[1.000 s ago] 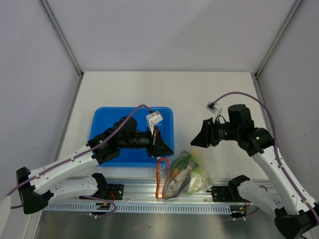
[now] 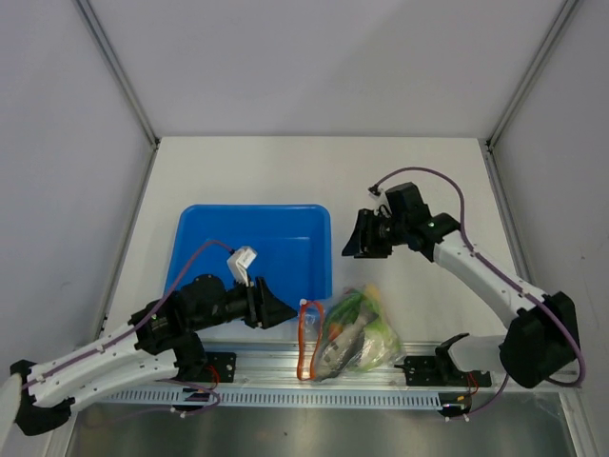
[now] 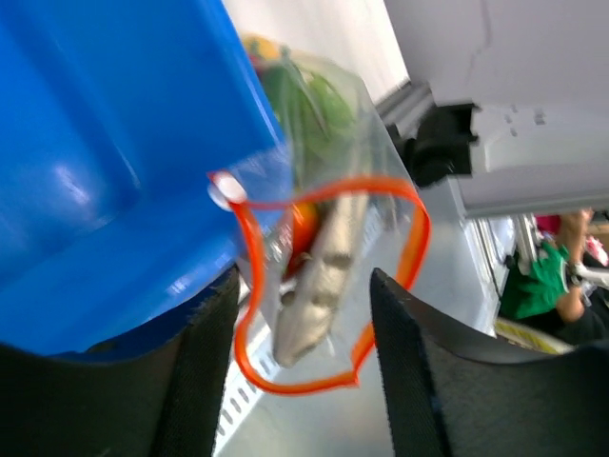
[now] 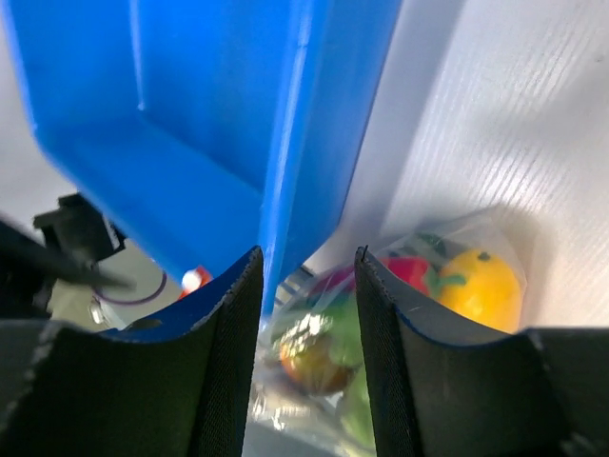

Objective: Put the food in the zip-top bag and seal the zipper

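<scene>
The zip top bag (image 2: 357, 338) lies at the table's front edge, right of the blue bin, holding food: a silvery fish, greens and, in the right wrist view, a yellow item (image 4: 481, 290). Its orange-rimmed mouth (image 2: 301, 338) gapes toward the left. My left gripper (image 2: 269, 303) hovers just left of that mouth, fingers parted with nothing between them; in the left wrist view the mouth sits ahead between them. My right gripper (image 2: 368, 238) hangs above and behind the bag, fingers apart and empty, over the bag's far end in the right wrist view.
A blue bin (image 2: 200, 238) stands at the left of the white table, its near right corner beside the bag. The back and right of the tabletop are clear. Metal rails run along the front edge and the walls.
My left gripper has moved left and toward the front, away from over the bin's right part. My right gripper has moved a little left and back. The bag looks unchanged.
</scene>
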